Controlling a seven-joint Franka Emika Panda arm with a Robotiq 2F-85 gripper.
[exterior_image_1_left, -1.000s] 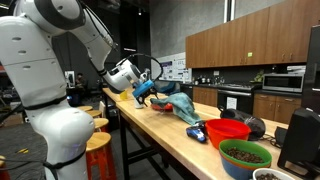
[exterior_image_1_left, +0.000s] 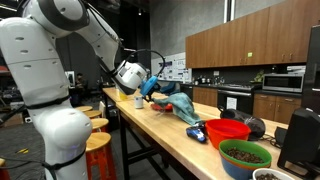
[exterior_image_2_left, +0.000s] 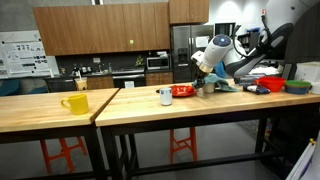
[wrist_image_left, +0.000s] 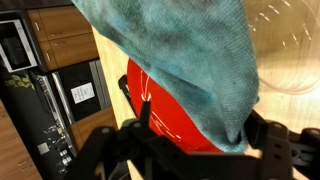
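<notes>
A blue-grey cloth (exterior_image_1_left: 180, 107) is draped in a heap on the long wooden table. In the wrist view the cloth (wrist_image_left: 190, 60) hangs across the picture, and its lower end falls between the fingers of my gripper. Those fingers stand apart, the right one close beside the cloth's edge; a firm grip on it does not show. Under the cloth is a round red dish (wrist_image_left: 165, 110). Seen from outside, my gripper (exterior_image_1_left: 150, 88) points down at the cloth's near end, low over the table.
A white mug (exterior_image_2_left: 165, 96) and a yellow mug (exterior_image_2_left: 76, 104) stand farther along the tables. Toward the other end are a red bowl (exterior_image_1_left: 226, 130), a green-rimmed bowl (exterior_image_1_left: 243, 158) and a dark pan (exterior_image_1_left: 248, 122). Bare wood runs along the table's front edge.
The arm has shifted only slightly near the cloth over the last second. The cloth and the bowls look unmoved.
</notes>
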